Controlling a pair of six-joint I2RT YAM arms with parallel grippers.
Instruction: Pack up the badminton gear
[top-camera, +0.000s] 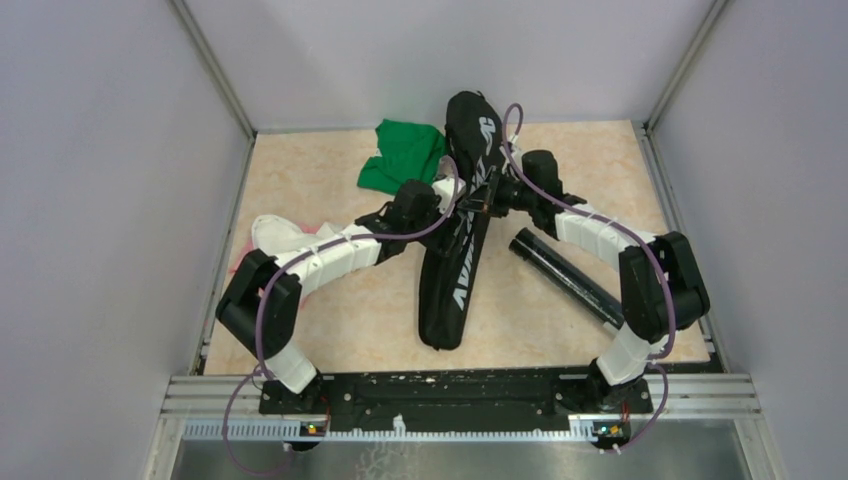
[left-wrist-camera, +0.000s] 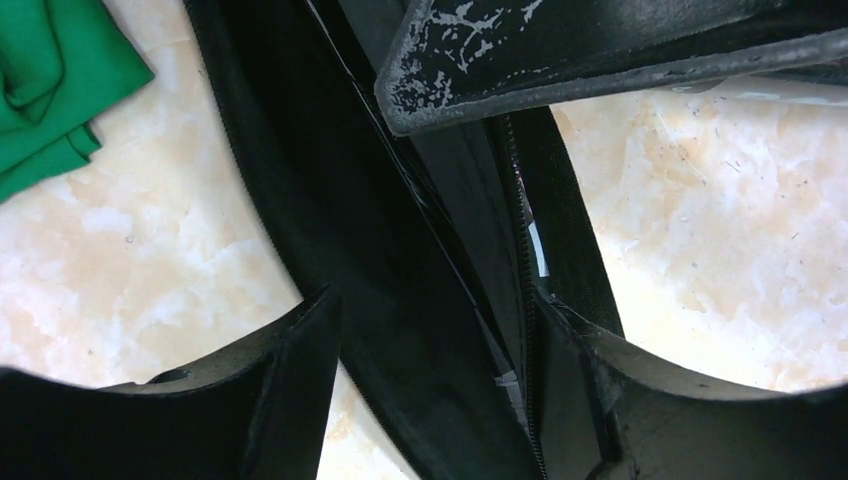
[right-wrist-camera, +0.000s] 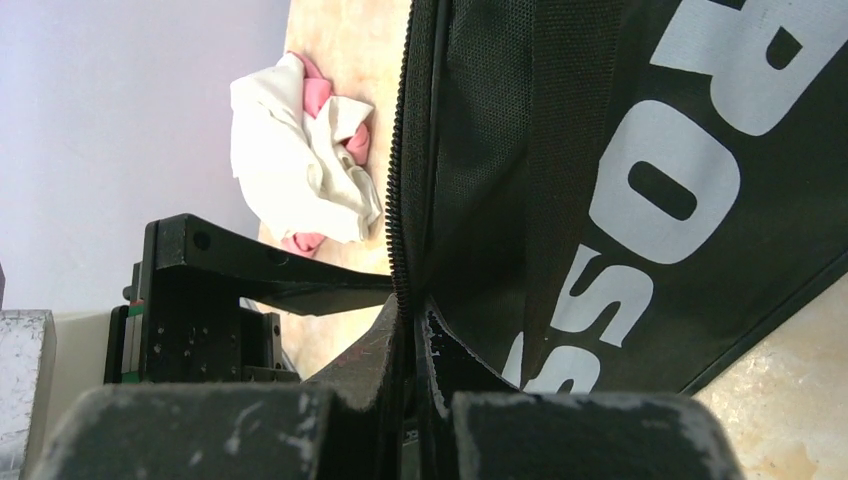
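Observation:
A long black racket bag (top-camera: 445, 310) with white lettering lies lengthwise down the middle of the table, its zip (right-wrist-camera: 398, 170) visible in both wrist views. My right gripper is shut on the zipped edge of the bag, whose white letters face it. My left gripper is part open over the bag, with its fingertips apart above the dark fabric and zip. A black arm part crosses the top of the left wrist view. A black shuttle tube (top-camera: 565, 275) lies at the right.
A green cloth (top-camera: 400, 155) lies at the back left. A white and pink cloth (top-camera: 280, 235) lies at the left. The front left of the table is clear, and walls border the back and sides.

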